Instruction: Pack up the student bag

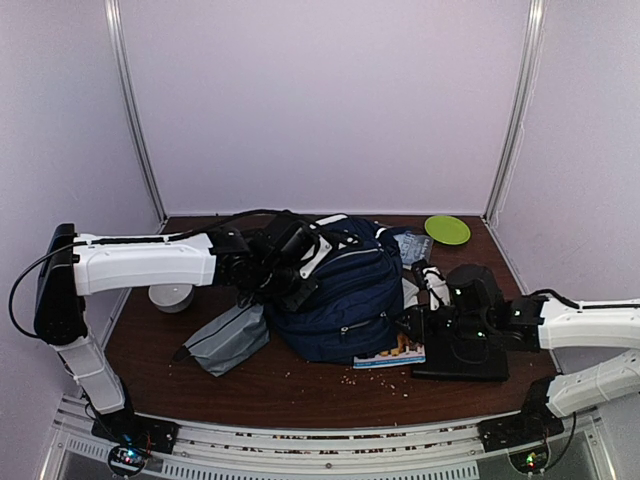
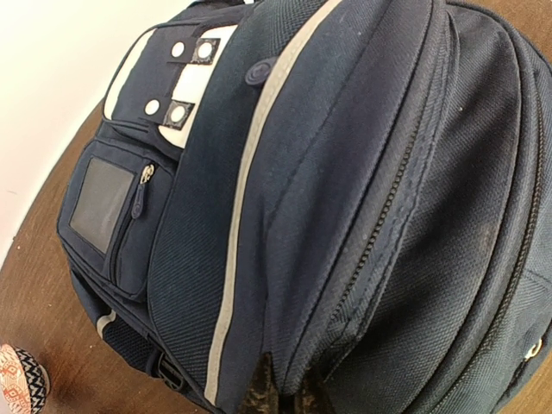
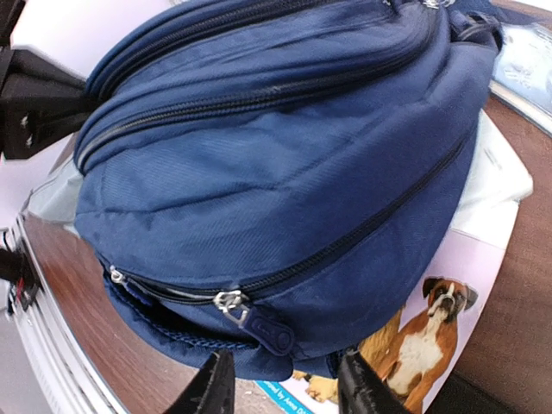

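Observation:
A navy backpack [image 1: 340, 300] lies in the middle of the table. My left gripper is shut on its fabric beside a zipper, seen close in the left wrist view. My right gripper stands part open, low at the bag's right end, just in front of a metal zipper pull [image 3: 263, 328], with nothing clearly between its fingers. Under that end lie a book with a dog picture [image 3: 431, 345] and white paper. A grey pouch [image 1: 225, 340] lies left of the bag.
A black flat item [image 1: 465, 365] lies under my right arm. A green plate [image 1: 447, 229] sits at the back right, a white bowl [image 1: 170, 296] at the left, a clear container [image 1: 414, 245] behind the bag's right side. The front of the table is mostly bare, with small crumbs.

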